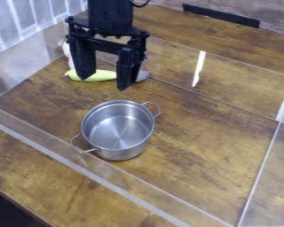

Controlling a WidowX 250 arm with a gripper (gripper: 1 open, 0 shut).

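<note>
My black gripper (104,74) hangs from the top centre, fingers pointing down, above and behind a steel pot (117,133) with two wire handles. It is open, its two fingers apart, and nothing shows held between them. A pale yellow-green elongated object (82,74) lies behind the gripper on the left, partly hidden by it. A white object (67,53) is mostly hidden behind the arm.
The wooden table (204,160) is bare to the right and front of the pot. Clear panels (26,133) border the work area. A white wall or rail stands at the back left.
</note>
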